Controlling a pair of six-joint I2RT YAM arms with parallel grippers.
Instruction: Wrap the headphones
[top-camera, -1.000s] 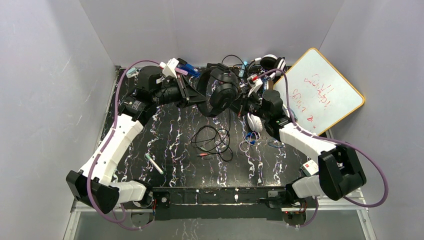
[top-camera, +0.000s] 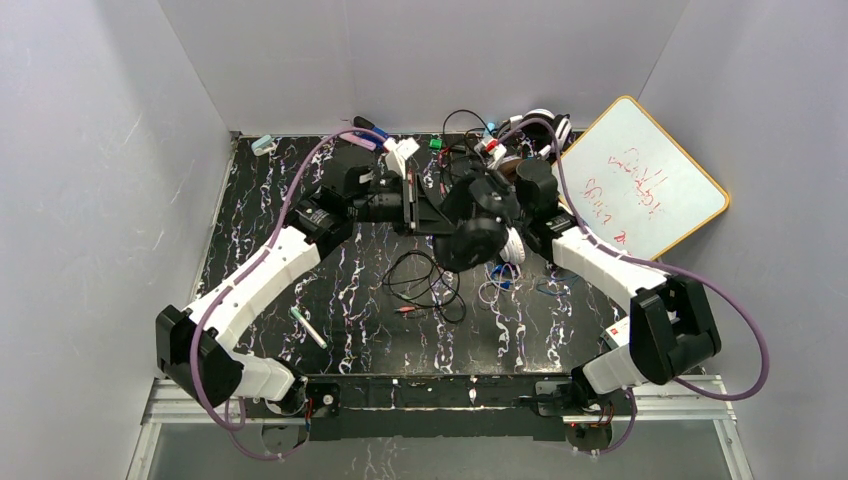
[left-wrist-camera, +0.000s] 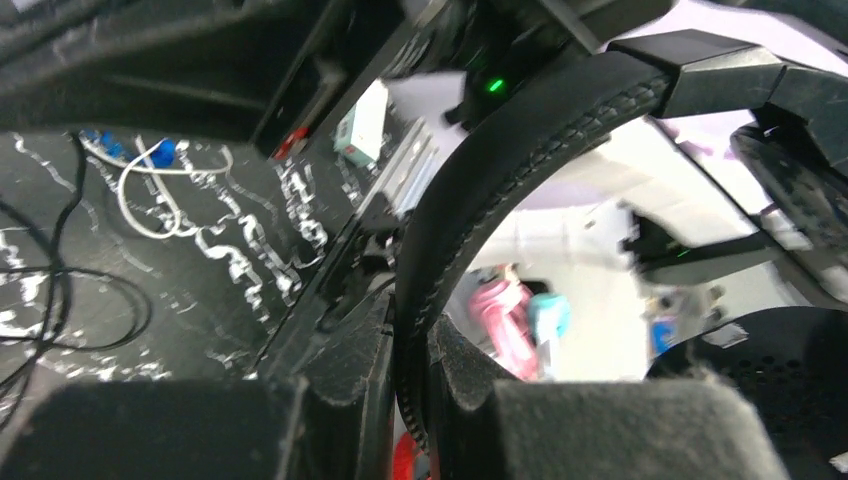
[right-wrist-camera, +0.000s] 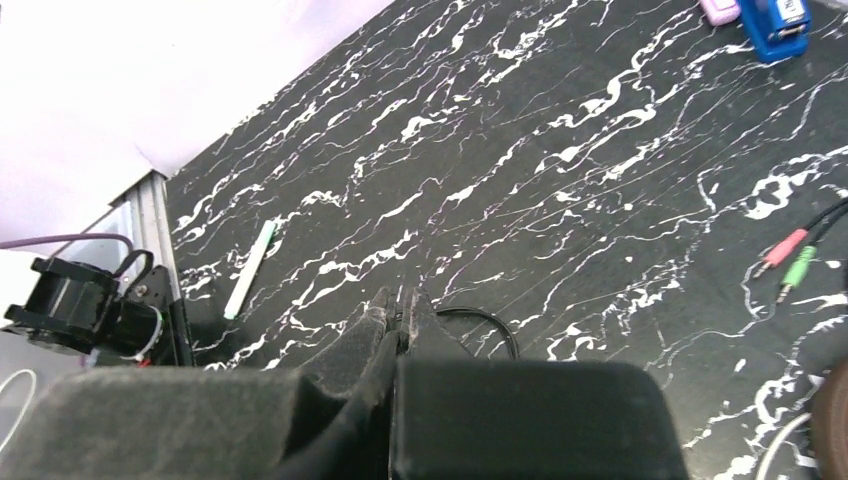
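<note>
Black headphones (top-camera: 470, 238), blurred by motion, hang above the table's middle in the top view. My left gripper (top-camera: 437, 222) is shut on their padded headband (left-wrist-camera: 490, 185), which arches up from between its fingers in the left wrist view; one ear cup (left-wrist-camera: 785, 365) shows at the right there. Close by on the right is my right gripper, shut. The black headphone cable (right-wrist-camera: 490, 318) comes out at its fingertips; the pinched part is hidden. A loose coil of black cable (top-camera: 425, 290) lies on the table below.
White headphones (top-camera: 540, 120) and tangled cables occupy the back right, beside a leaning whiteboard (top-camera: 640, 180). A pen (top-camera: 308, 327) lies at front left. A white cable (top-camera: 490, 290) rests right of the black coil. Front table space is largely clear.
The left gripper has moved right, turning the headphones and bringing them nearer the camera's centre. The right gripper has shifted slightly up and stays beside them. The coil on the table has hardly moved.
</note>
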